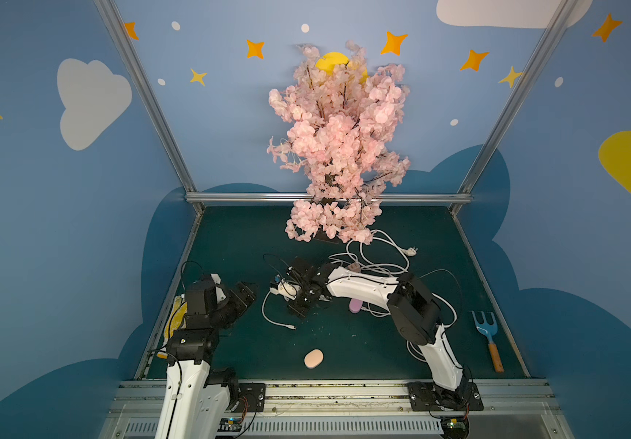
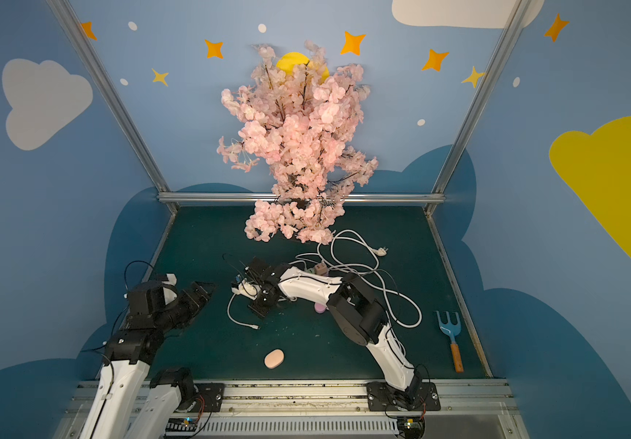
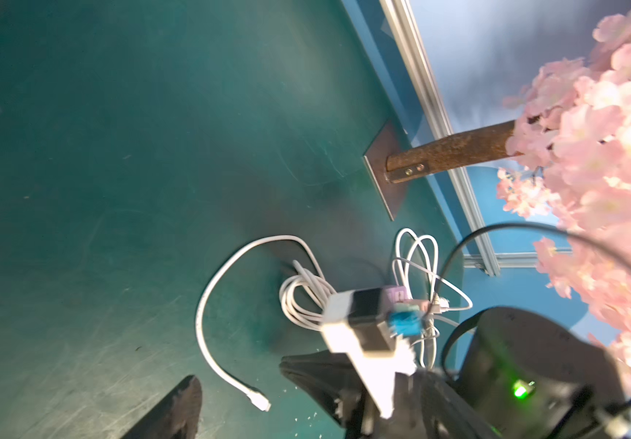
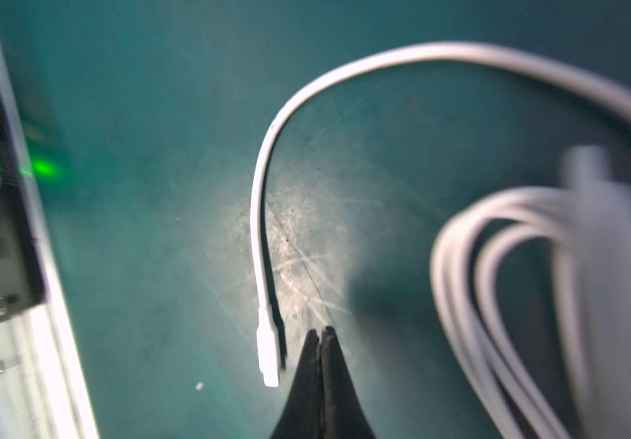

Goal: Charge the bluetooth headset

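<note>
A white charging cable lies on the green table, and its plug (image 4: pixel 268 351) is just left of my right gripper in the right wrist view. That gripper is shut, with nothing visible between its fingertips. The rest of the cable forms a coil (image 3: pixel 304 296) beside the right arm. My left gripper (image 1: pixel 249 292) hangs left of the cable, its fingers (image 3: pixel 176 406) spread apart and empty. A peach oval case (image 1: pixel 314 358) lies near the front edge, and a purple rounded object (image 1: pixel 356 304) lies partly under the right arm. I cannot tell which of these two is the bluetooth headset to charge.
Behind the right arm, a long white cord (image 1: pixel 381 265) with a plug and a socket block lies tangled. The blossom tree (image 1: pixel 341 146) stands at the back. A blue fork (image 1: pixel 486 329) lies far right, a yellow object (image 1: pixel 176 318) far left. The front middle is mostly clear.
</note>
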